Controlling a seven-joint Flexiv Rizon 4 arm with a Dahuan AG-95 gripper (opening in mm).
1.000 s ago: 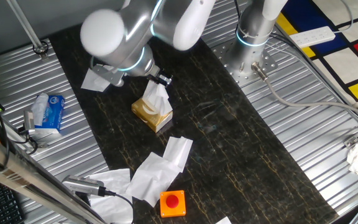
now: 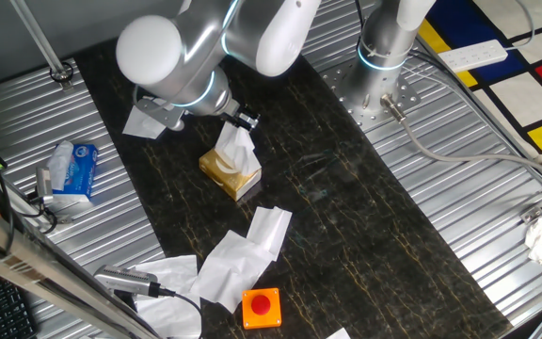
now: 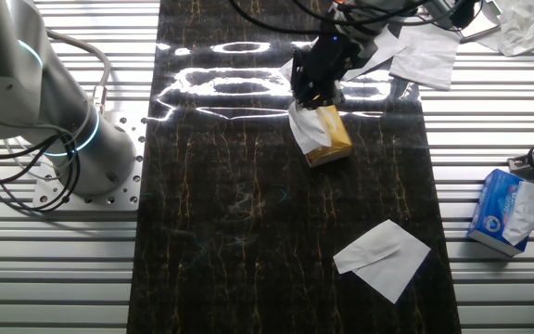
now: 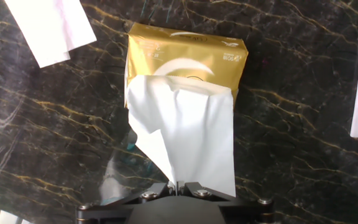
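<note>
A gold tissue box [image 4: 188, 55] lies on the dark marbled tabletop, with a white tissue [image 4: 188, 118] standing out of its top opening. In the wrist view that tissue stretches from the box down to my gripper. The fingertips are together, shut on the tissue's near edge. Exterior view 1 has the gripper [image 2: 244, 120] just above the box [image 2: 230, 175], at the upper end of the tissue [image 2: 237, 147]. From exterior view 2, the gripper [image 3: 315, 97] partly covers the tissue [image 3: 308, 130], whose lower part is still in the box [image 3: 335, 141].
Loose tissues [image 2: 233, 268] lie on the table near an orange box with a red button [image 2: 262, 307]. Another tissue [image 2: 147, 121] lies behind the gripper. A blue tissue pack [image 2: 75, 173] rests on the slatted surface at left. Table right of the gold box is clear.
The upper arm has shifted slightly to the left and tilted over the last second. Gripper, tissue and box look almost unmoved.
</note>
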